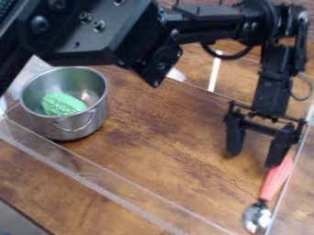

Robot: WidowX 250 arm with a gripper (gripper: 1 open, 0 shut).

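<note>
The black gripper (258, 142) is open, low on the right side of the table, just above and left of a red-handled metal scoop (258, 215). The scoop's handle (278, 173) points up toward the fingers; whether they touch it is not clear. At the left stands a steel pot (91, 120) with a light green textured object (62, 105) inside it.
The wooden table (160, 165) is clear between pot and scoop. Clear plastic-like strips run along its edges. The black arm spans the top of the view.
</note>
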